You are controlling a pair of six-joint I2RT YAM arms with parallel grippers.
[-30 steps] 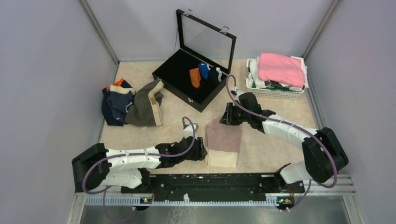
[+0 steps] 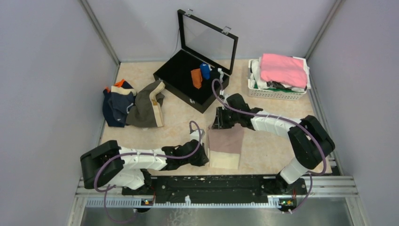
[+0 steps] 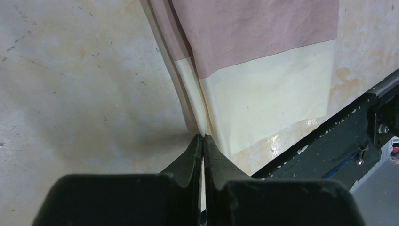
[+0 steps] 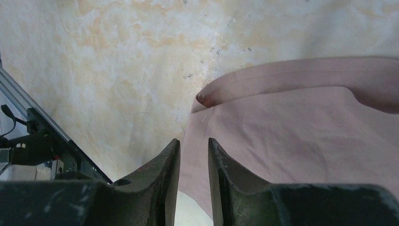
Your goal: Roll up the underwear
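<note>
The underwear (image 2: pixel 226 140), mauve with a cream band along one end, lies flat and folded over at the front of the table. Its cream edge (image 3: pixel 197 101) narrows to the fingertips of my left gripper, which is shut with the thin cloth edge pinched at its tips. At the far left corner of the garment, my right gripper is open, its fingers over the mauve fabric (image 4: pixel 282 132). Nothing is held there. A raised fold (image 4: pixel 306 77) runs along that side. In the top view the right arm hides this corner.
An open black case (image 2: pixel 176 89) with several rolled items stands at the back. A white basket (image 2: pixel 275 94) of folded cloth sits back right. Grey and navy garments (image 2: pixel 148 106) lie at left. Table space right of the underwear is clear.
My right gripper has moved left to the garment's far left corner. The left gripper has shifted slightly right and towards the front, to the cream edge. The underwear lies much as before.
</note>
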